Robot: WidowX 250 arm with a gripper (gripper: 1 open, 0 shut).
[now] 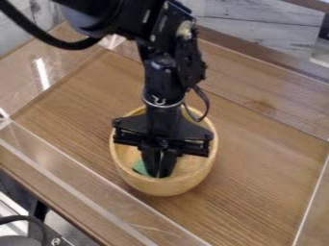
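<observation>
My black gripper (162, 154) reaches down into a tan bowl (193, 180) standing near the middle of the wooden table, toward its front. A green object (141, 167) lies in the bowl, mostly hidden behind the gripper. Its fingertips are dark and overlap, so I cannot make out whether anything is between them.
Bare tabletop (264, 183) spreads to the right and to the left of the bowl. A pale wooden wall (257, 29) runs behind the table. A black cable lies at the lower left edge.
</observation>
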